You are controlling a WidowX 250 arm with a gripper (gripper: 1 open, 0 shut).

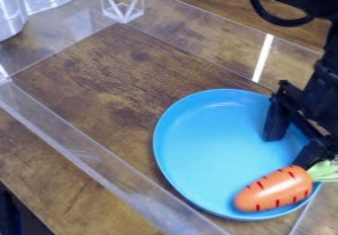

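A round blue plate [199,145] lies on the wooden table at the right of the view. An orange toy carrot [274,190] with dark stripes and pale green leaves rests at the plate's front right. My black gripper [294,130] reaches down from the right over the plate's right side, just behind the carrot's leaves. I cannot tell whether its fingers are open or shut, or whether they touch the leaves.
Clear plastic walls [79,145] run along the left and back of the work area. A white fabric [20,2] is at the top left. The wooden table left of the plate is clear.
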